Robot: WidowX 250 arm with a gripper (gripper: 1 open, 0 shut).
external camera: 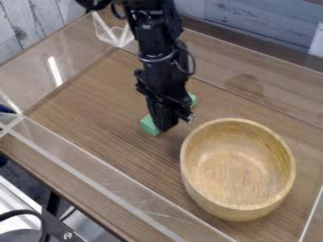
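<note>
My black gripper (168, 106) hangs from the top centre of the camera view, its lower end over a green object (158, 123) on the wooden table (94, 142). Parts of the green object show to the lower left and to the right of the gripper, and the rest is hidden behind it. The gripper appears shut; whether anything is between its fingers is hard to see.
A large tan round bowl (237, 175) stands at the lower right, close to the green object. The left part of the table is clear. Walls edge the back, and dark cables lie at the lower left.
</note>
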